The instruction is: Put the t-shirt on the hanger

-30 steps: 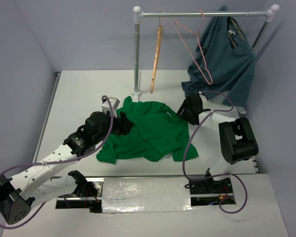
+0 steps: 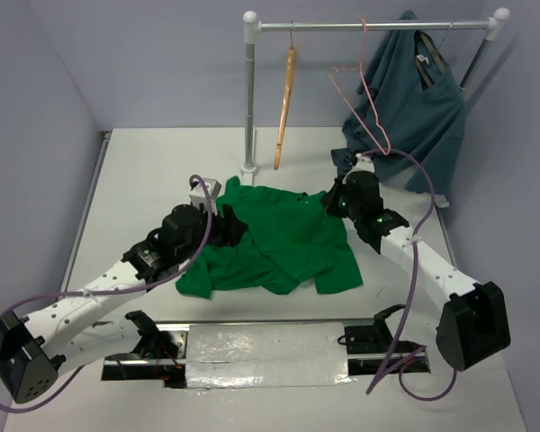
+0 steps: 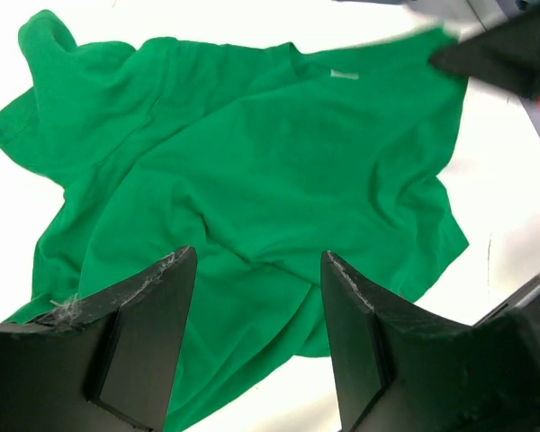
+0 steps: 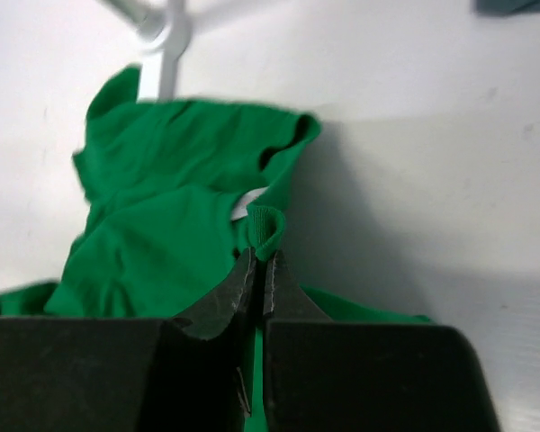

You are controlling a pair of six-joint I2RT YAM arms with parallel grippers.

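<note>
A green t-shirt point(image 2: 279, 234) lies crumpled on the white table. My right gripper point(image 2: 331, 202) is shut on its upper right edge; in the right wrist view a fold of green cloth point(image 4: 265, 225) rises from between the fingertips. My left gripper point(image 2: 232, 225) stands open above the left part of the shirt, with nothing between its fingers. Above the table, a pink hanger point(image 2: 374, 121) and a wooden hanger point(image 2: 284, 103) hang from the rail.
The silver rail point(image 2: 378, 26) spans the back on a post point(image 2: 250, 99). A dark teal garment point(image 2: 418, 117) hangs at the back right, low over the table behind my right gripper. The table's left part point(image 2: 135, 189) is clear.
My right arm has stretched out and its gripper has drawn a little left, now shut on the shirt's edge. The pink hanger has swung slightly. The left arm has shifted slightly.
</note>
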